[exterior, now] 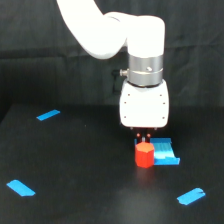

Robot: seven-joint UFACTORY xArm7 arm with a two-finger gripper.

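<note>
A red block [145,155] appears in the camera view directly below my gripper [144,134], overlapping the lower left part of a bright blue square [166,153]. The small dark fingers come down from the white hand to the block's upper edge. At this size I cannot tell whether they grip its sides or only stand over or behind it. Whether the block rests on the surface or hangs just above it is also unclear.
Blue strips lie on the dark table [85,170]: one at the far left [49,115], one at the near left [20,188] and one at the near right [191,196]. Wide bare areas lie left of and in front of the block.
</note>
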